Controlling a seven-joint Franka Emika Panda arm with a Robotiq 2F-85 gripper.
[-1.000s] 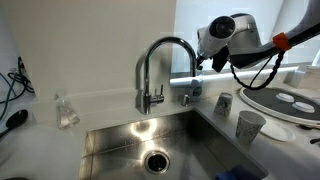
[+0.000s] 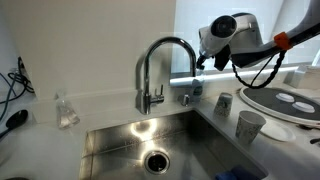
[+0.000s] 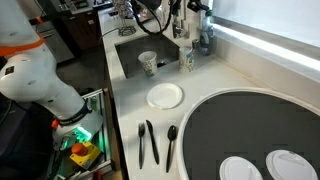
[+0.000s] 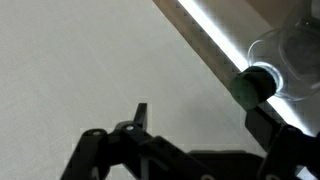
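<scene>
My gripper is open in the wrist view, with nothing between its fingers. By its right finger is the dark green cap point(image 4: 250, 88) of a clear bottle point(image 4: 288, 55), which runs out of the frame at the upper right. In exterior view 1, the gripper point(image 2: 200, 66) hangs at the back wall, right of the tall faucet point(image 2: 148, 75). Just under it stands a small bottle point(image 2: 196, 88) behind the sink. Contact between gripper and bottle cannot be made out.
The steel sink point(image 2: 115, 140) lies in front. Two cups point(image 2: 249, 126) stand at its right edge. A white plate point(image 3: 165, 95), dark cutlery point(image 3: 152, 140) and a large black round mat point(image 3: 250, 115) lie on the counter. A clear bottle point(image 2: 65, 110) stands left of the sink.
</scene>
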